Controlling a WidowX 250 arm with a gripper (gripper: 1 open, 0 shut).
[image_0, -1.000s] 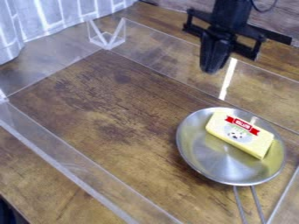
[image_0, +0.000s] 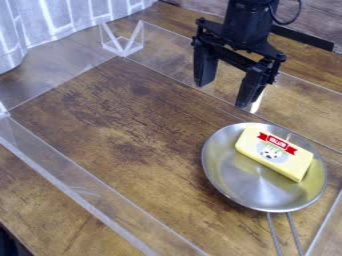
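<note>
My black gripper (image_0: 226, 88) hangs over the upper middle of the wooden table, its two fingers spread open with nothing between them. Below and to its right, near the right edge, a silver pan (image_0: 227, 176) with its handle toward the front holds a yellow block (image_0: 291, 160) with a red and white label.
A clear plastic wall (image_0: 67, 185) runs along the left, with a clear bracket at the back left and a white curtain (image_0: 34, 30) in the top left corner. The left and middle of the table (image_0: 120, 130) are bare.
The gripper has come down and toward the front, its fingers now lower and nearer the pan. The pan and block are where they were.
</note>
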